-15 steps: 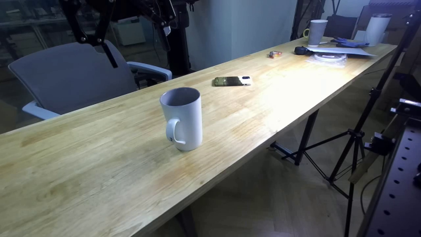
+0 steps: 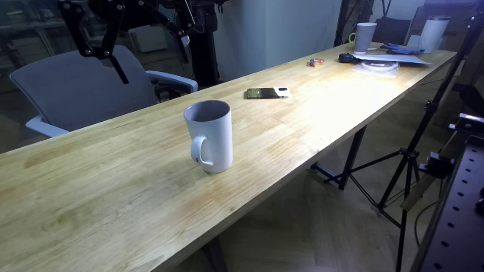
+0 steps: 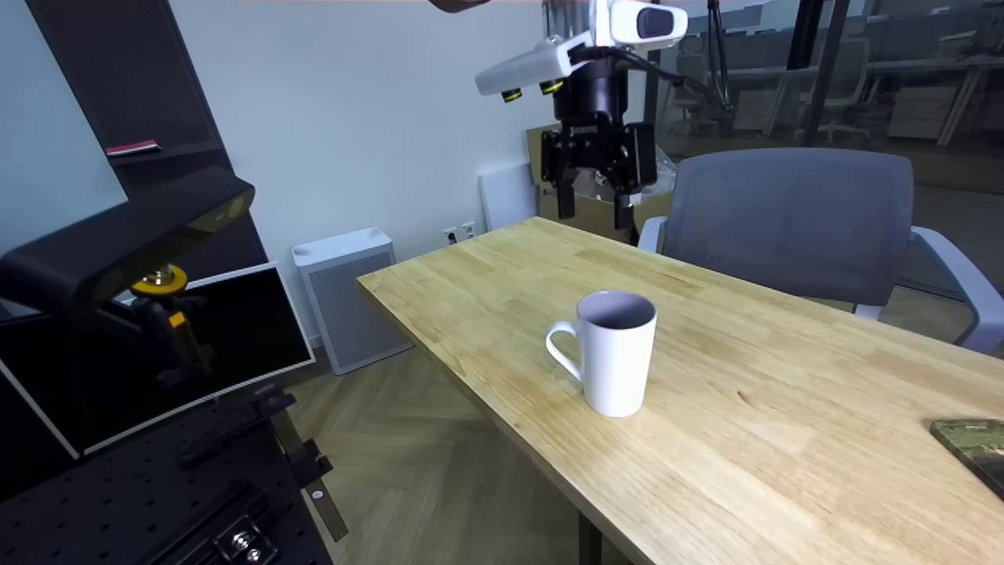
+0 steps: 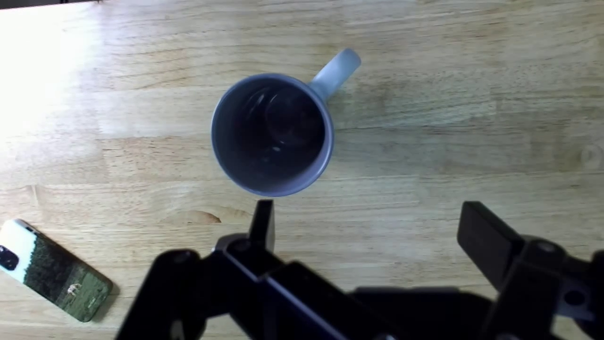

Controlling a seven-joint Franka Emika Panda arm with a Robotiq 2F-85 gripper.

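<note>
A white mug (image 2: 216, 144) with a grey inside stands upright on the wooden table. Its handle (image 3: 562, 350) points left in exterior view 2 and to the upper right in the wrist view. My gripper (image 3: 594, 209) hangs above the table, apart from the mug, with its fingers spread wide and only air between them. Seen from the wrist, the mug (image 4: 272, 136) lies ahead of the left finger (image 4: 261, 226), up and left of the gap. Bare wood shows between the fingertips.
A phone with a landscape-patterned back (image 2: 267, 93) lies flat near the mug. Farther along the table are a grey cup (image 2: 364, 38), a white tumbler (image 2: 434, 34) and a small wrapped item (image 2: 315, 62). An office chair (image 3: 795, 231) stands against the table's side. Wood around the mug is clear.
In exterior view 1 my gripper has shifted left and slightly lower, its fingers still apart. The mug and phone have not moved.
</note>
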